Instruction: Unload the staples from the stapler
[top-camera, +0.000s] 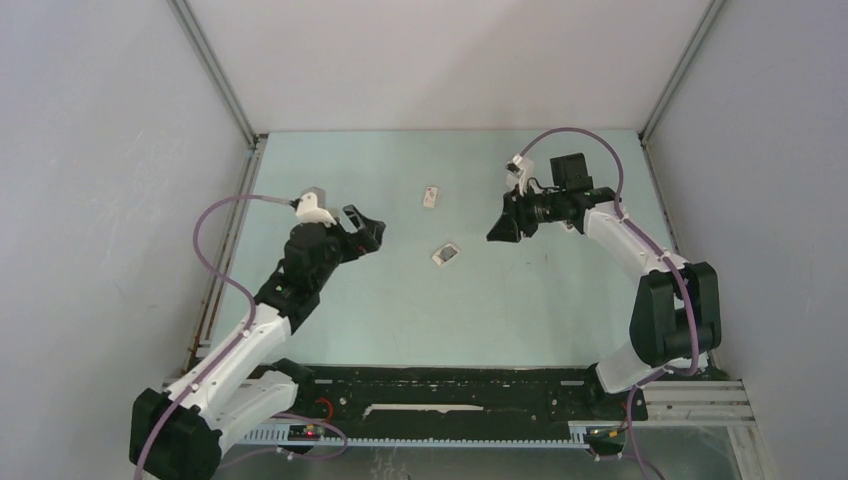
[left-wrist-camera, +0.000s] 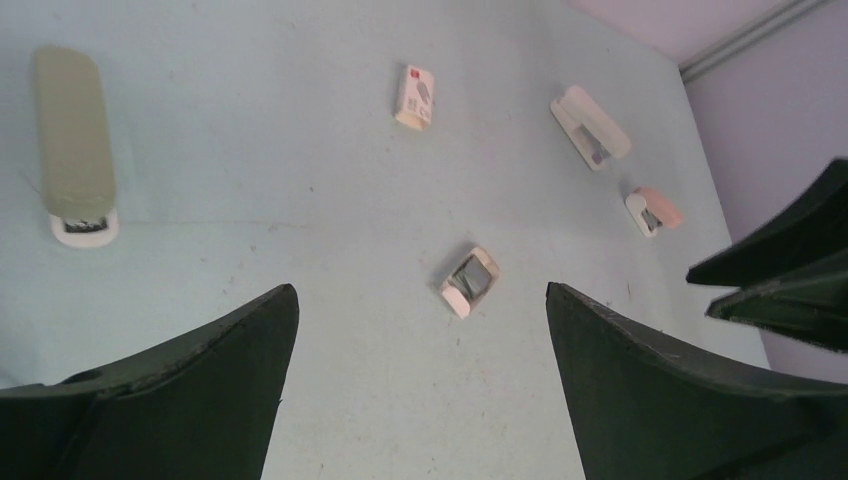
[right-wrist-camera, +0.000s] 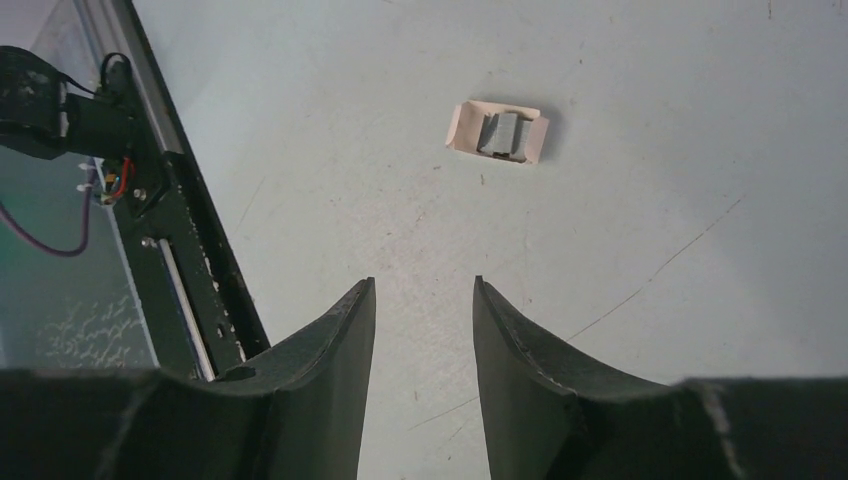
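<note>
A small pale box with grey metal contents (top-camera: 445, 253) (left-wrist-camera: 470, 280) (right-wrist-camera: 507, 131) lies mid-table. My left gripper (top-camera: 362, 228) is open, empty, over the left side. My right gripper (top-camera: 505, 225) hovers right of the box, part open with nothing between its fingers. In the left wrist view, a long beige stapler-like item (left-wrist-camera: 78, 140) lies at far left, a pale stapler (left-wrist-camera: 590, 125) and a small pink one (left-wrist-camera: 652, 210) at the right.
A small white-and-pink packet (top-camera: 430, 196) (left-wrist-camera: 415, 96) lies behind the box. The front table area (top-camera: 447, 320) is clear; walls border the sides and back, and a black rail runs along the front edge.
</note>
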